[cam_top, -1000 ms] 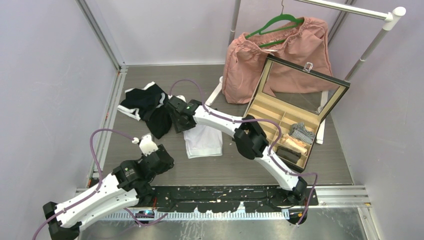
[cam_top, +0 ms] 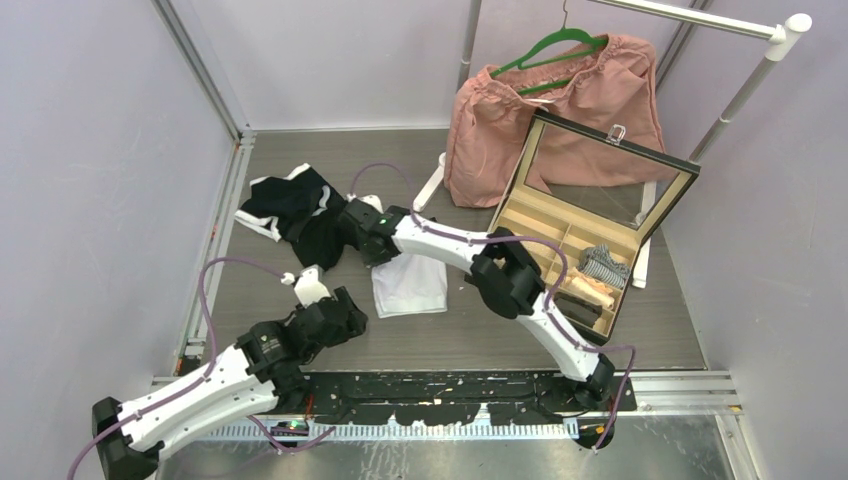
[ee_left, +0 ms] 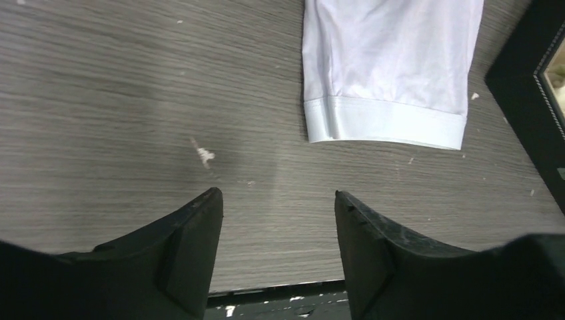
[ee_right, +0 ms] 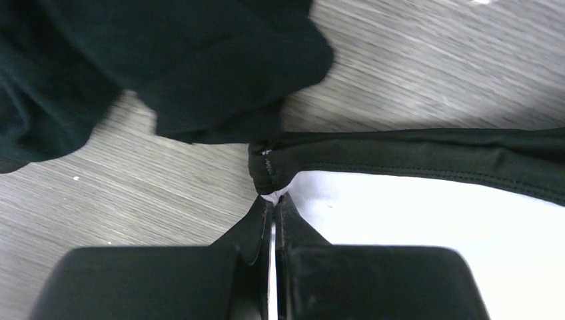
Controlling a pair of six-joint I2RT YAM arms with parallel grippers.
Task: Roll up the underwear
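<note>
A white pair of underwear (cam_top: pixel 410 290) with a black waistband (ee_right: pixel 413 153) lies flat at the table's middle. My right gripper is shut on the waistband's corner at the left end of that band in the right wrist view. Its arm hides part of the garment in the top view. My left gripper is below and left of the white hem (ee_left: pixel 386 123), fingers apart, with bare table between them.
Dark clothes (cam_top: pixel 290 205) lie just left of the underwear. An open compartment box (cam_top: pixel 530 220) with rolled items stands to the right. A pink bag (cam_top: pixel 480 150) hangs behind. Bare table lies front left.
My left gripper has moved right, toward the underwear. My right gripper has shifted slightly to the right; the white garment has shifted a little with it.
</note>
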